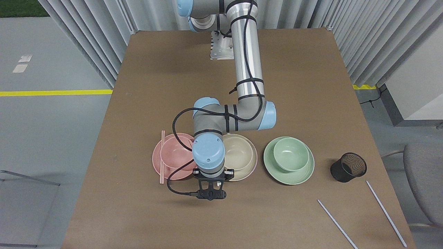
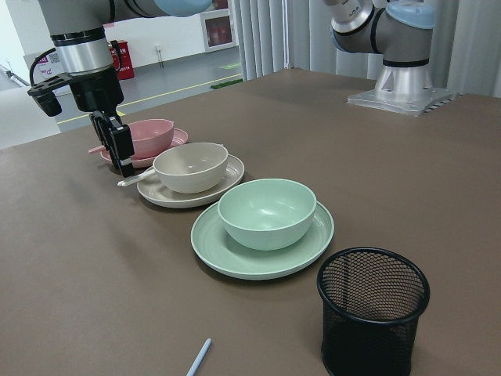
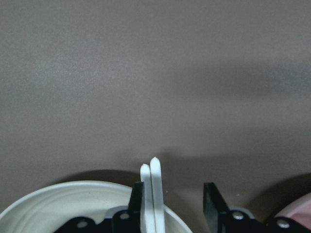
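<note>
My gripper (image 1: pixel 210 188) is lowered over the cream plate and bowl, between the pink set and the green set. In the wrist view its open fingers straddle a pair of white chopsticks (image 3: pixel 156 194) lying along the cream plate's (image 3: pixel 53 201) edge, closer to the left finger. In the left view the cream bowl (image 2: pixel 188 168) sits on its plate, with the chopsticks' end beside it. The pink bowl (image 1: pixel 174 149) and pink chopsticks (image 1: pixel 162 157) rest on a pink plate.
The green bowl (image 1: pixel 291 154) on its plate stands to the right, then a black mesh cup (image 1: pixel 347 167). Two separate pale sticks (image 1: pixel 337 224) (image 1: pixel 385 213) lie at the front right. The front middle of the table is clear.
</note>
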